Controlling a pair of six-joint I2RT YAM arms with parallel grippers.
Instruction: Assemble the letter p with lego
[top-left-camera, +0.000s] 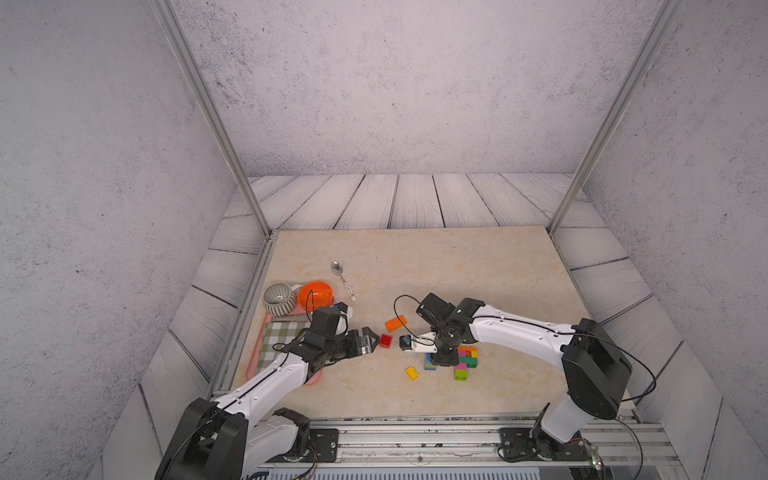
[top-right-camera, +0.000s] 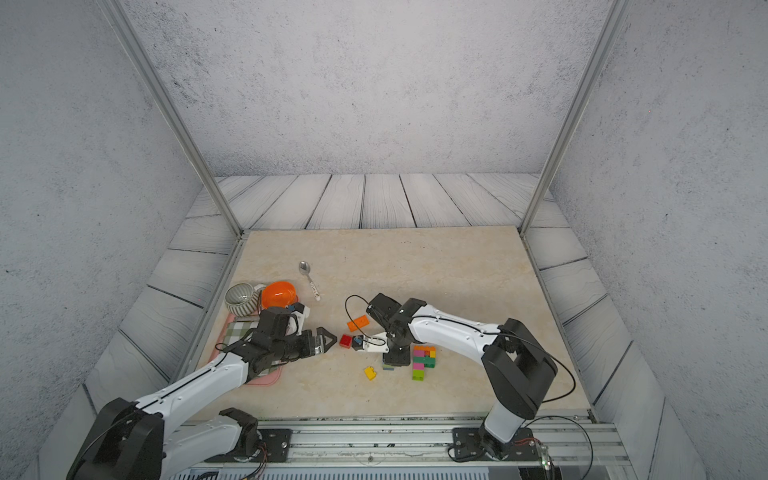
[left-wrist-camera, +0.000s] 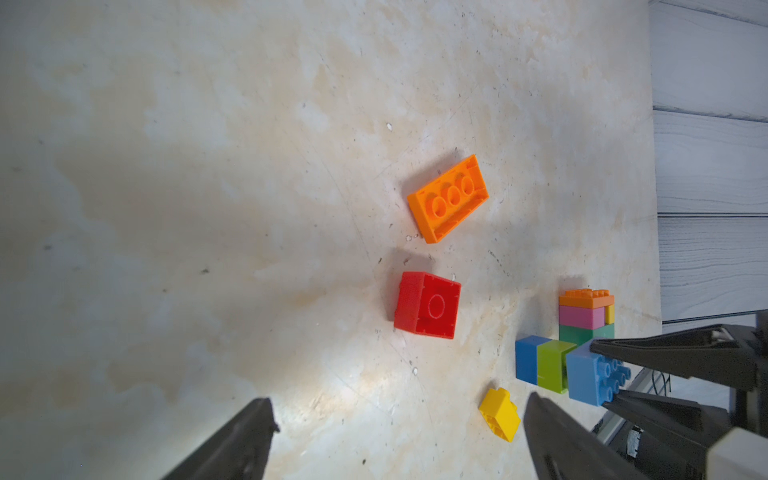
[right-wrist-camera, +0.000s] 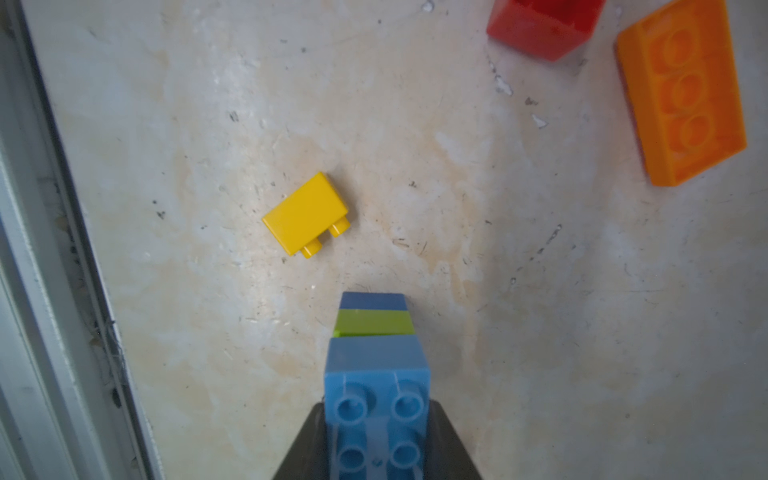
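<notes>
In the right wrist view my right gripper is shut on a light blue brick (right-wrist-camera: 377, 356). A lime layer (right-wrist-camera: 373, 322) and a dark blue layer (right-wrist-camera: 373, 301) line up behind that brick; whether they are joined to it I cannot tell. Beside them, a cluster of pink (left-wrist-camera: 581, 317), orange (left-wrist-camera: 586, 298) and green bricks (top-right-camera: 417, 374) lies on the table. My left gripper is open over bare table, nothing between its fingers. A red brick (left-wrist-camera: 428, 305), an orange brick (left-wrist-camera: 448, 198) and a yellow brick (left-wrist-camera: 501, 413) lie loose.
On the left are a pink tray (top-left-camera: 254, 352) with a checked cloth (top-left-camera: 284, 332), a striped cup (top-left-camera: 279, 298) and an orange bowl (top-left-camera: 315, 294). A spoon (top-left-camera: 343, 280) lies behind them. The back and right of the tabletop (top-left-camera: 480, 264) are clear.
</notes>
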